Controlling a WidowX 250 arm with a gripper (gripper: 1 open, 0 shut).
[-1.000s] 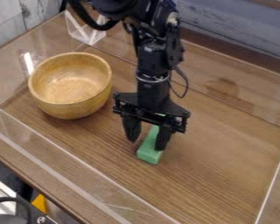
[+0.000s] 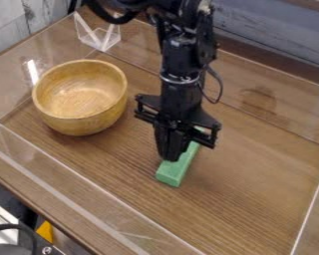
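My gripper [image 2: 171, 147] hangs just over a green block [image 2: 175, 171] lying on the wooden table. The fingers point down at the block's upper end, which they partly hide. I cannot tell whether they touch it or how far apart they stand.
A large tan bowl [image 2: 80, 100] sits at the left. A clear plastic container [image 2: 99, 32] is at the back left. The table [image 2: 255, 179] is bare to the right and in front. A dark cable and a yellow item lie at the lower left edge.
The gripper has risen a little, uncovering more of the green block, which stays about where it was.
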